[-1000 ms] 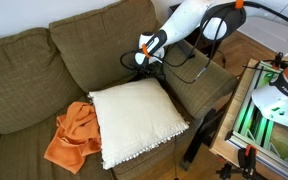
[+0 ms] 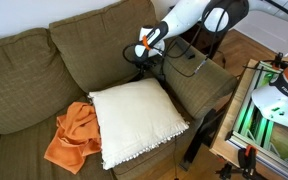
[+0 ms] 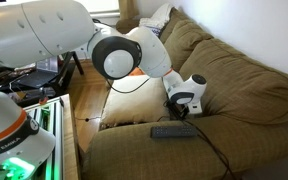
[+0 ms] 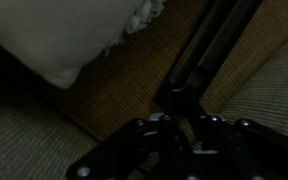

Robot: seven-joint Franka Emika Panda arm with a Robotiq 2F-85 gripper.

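My gripper is low over the far right corner of the couch seat, by the back edge of a white fringed pillow. In the second exterior view the gripper is partly behind the near armrest. The wrist view is very dark; a long black object runs up from the gripper's tip between the pillow and the armrest. It cannot be made out whether the fingers hold it. A flat dark rectangle shows on the armrest in the second exterior view.
An orange cloth lies left of the pillow on the couch. The right armrest rises close beside the gripper, and the backrest stands behind it. A loose cable hangs across the armrest. The left seat is clear except for the orange cloth.
The wrist and gripper have shifted and turned slightly in the first exterior view. The pillow and the orange cloth are where they were.
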